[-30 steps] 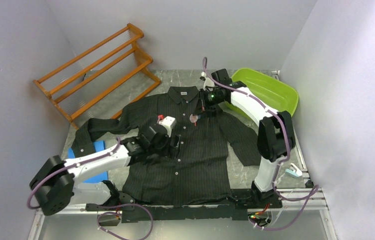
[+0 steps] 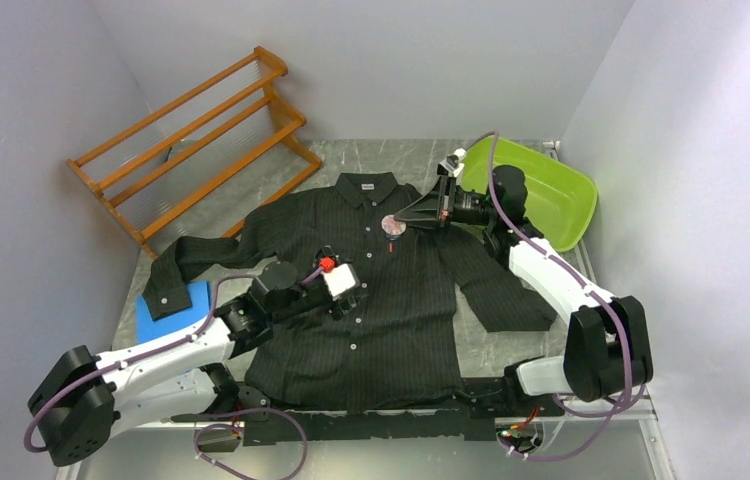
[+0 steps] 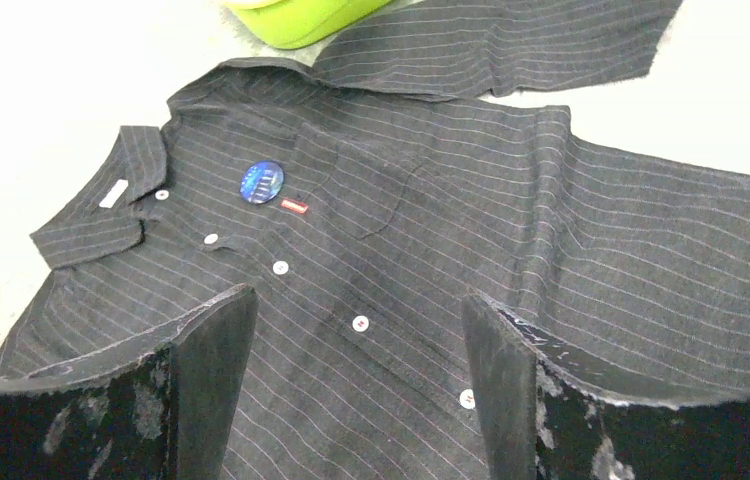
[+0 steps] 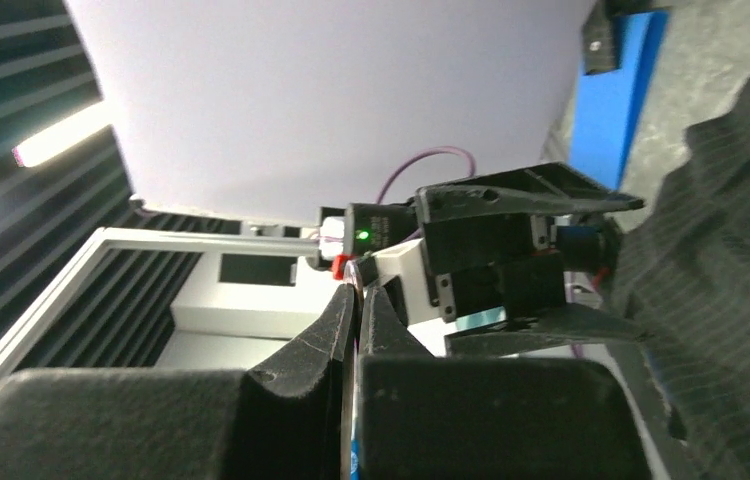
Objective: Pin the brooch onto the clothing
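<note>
A dark pinstriped shirt (image 2: 401,310) lies spread on the table, buttons up. In the top view a round pinkish brooch (image 2: 393,225) sits at the fingertips of my right gripper (image 2: 403,216), which is shut on it above the upper right chest. The right wrist view shows only its thin edge between the fingers. A blue round badge (image 3: 261,182) rests on the shirt beside a small red tag (image 3: 294,206). My left gripper hangs open and empty over the shirt's middle; its two fingers (image 4: 551,325) show apart in the right wrist view.
A green basin (image 2: 551,205) stands at the back right, behind the right arm. The wooden rack (image 2: 201,130) leans at the back left. On the left, a blue flat piece (image 2: 173,310) lies partly under the sleeve. The shirt's lower front is clear.
My right gripper moved slightly back and to the right, the pinkish brooch travelling with it. The left arm has turned and drawn slightly left, its gripper staying over the shirt's middle.
</note>
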